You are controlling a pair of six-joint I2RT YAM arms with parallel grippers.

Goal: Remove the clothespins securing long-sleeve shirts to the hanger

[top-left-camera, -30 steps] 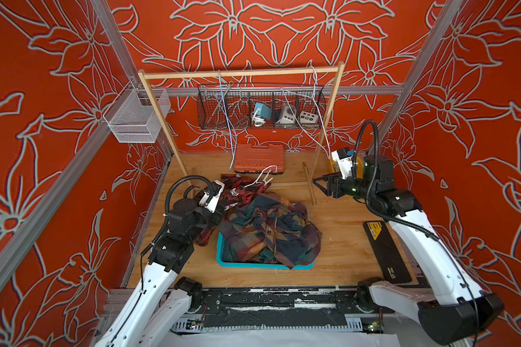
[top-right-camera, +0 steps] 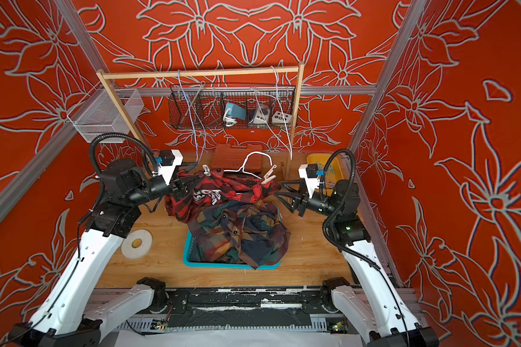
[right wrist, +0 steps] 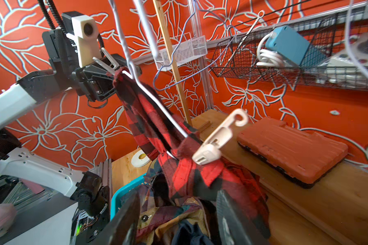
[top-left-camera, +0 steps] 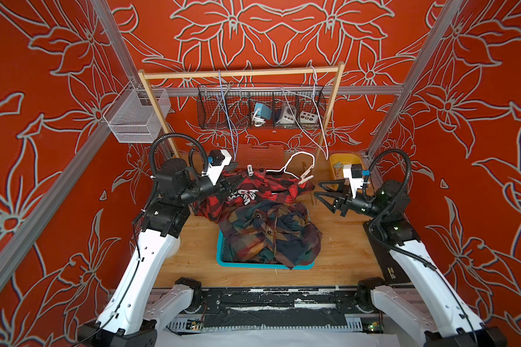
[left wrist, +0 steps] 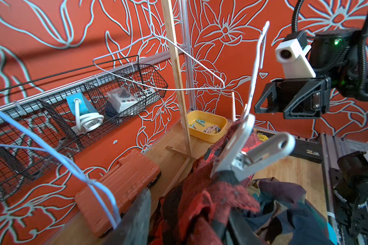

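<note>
My left gripper is shut on the red and black checked shirt, lifting its shoulder above the table. Right by those fingers, a pale grey clothespin sits clipped on the cloth at the white hanger. A cream clothespin clips the other shoulder to the hanger, its handle end pointing up in the right wrist view. My right gripper stands open to the right of this shoulder, with its fingers apart and nothing held between them; the shirt hangs ahead of them.
A dark plaid shirt fills the turquoise basket in front. Two empty hangers dangle from the wooden rack. A yellow bin holding loose clothespins stands at back right. An orange case lies behind. The table's right side has a black case with a yellow label on it.
My left arm has risen and moved away from the front, lifting the checked shirt with its hanger up and to the right. My right gripper has come slightly down and nearer; it stays open.
</note>
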